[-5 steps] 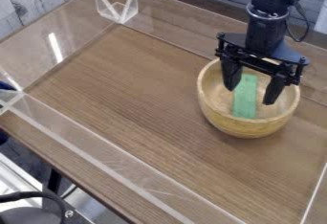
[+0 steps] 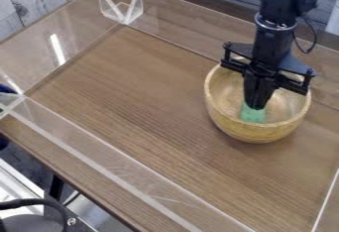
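Note:
A round tan bowl [image 2: 231, 119] stands on the right side of the wooden table. Inside it is a green item [image 2: 252, 113], partly covered by the black gripper [image 2: 265, 87], which reaches down over the bowl from the top right. The fingertips are low over the bowl's inside, close above the green item; whether anything is between them is hidden.
The table's middle and left [image 2: 106, 87] are clear wood. A clear plastic piece [image 2: 121, 8] sits at the top left edge. A black part with a cable lies at the bottom left corner, off the table.
The fingers have drawn closer together over the green item, covering more of it; they were spread apart earlier.

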